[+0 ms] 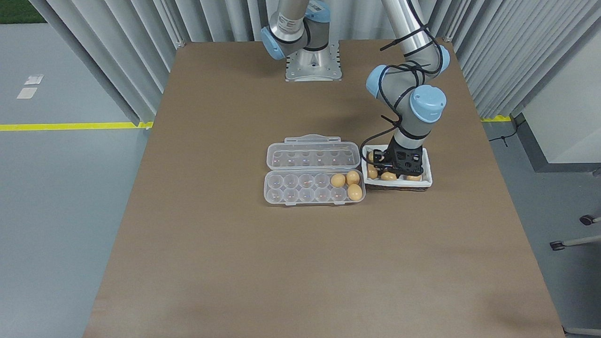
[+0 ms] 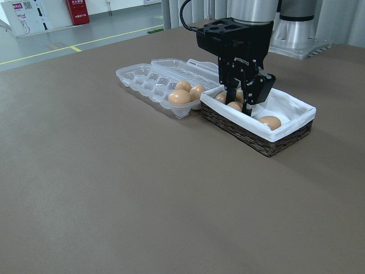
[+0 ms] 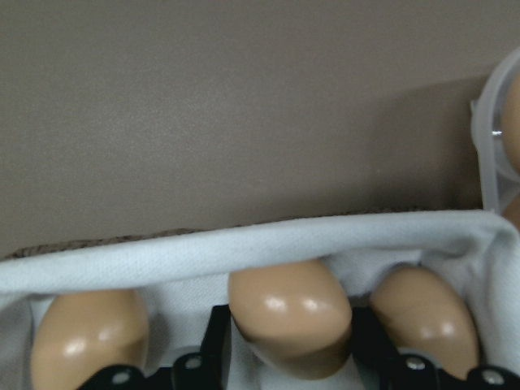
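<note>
My gripper (image 1: 397, 166) is down inside the cloth-lined basket (image 2: 262, 142). In the wrist view its black fingertips flank a brown egg (image 3: 290, 313) closely on both sides; whether they grip it is unclear. More eggs lie in the basket, one (image 3: 89, 333) left of the fingers and one (image 3: 422, 313) right. Left of the basket in the front view, a clear plastic carton (image 1: 281, 197) lies open, with three eggs (image 1: 353, 192) at its right end and empty cups elsewhere.
The brown table (image 1: 253, 265) is clear in front and to the left. My own arm's base (image 1: 312, 70) stands at the back edge, its upper links hanging over the table.
</note>
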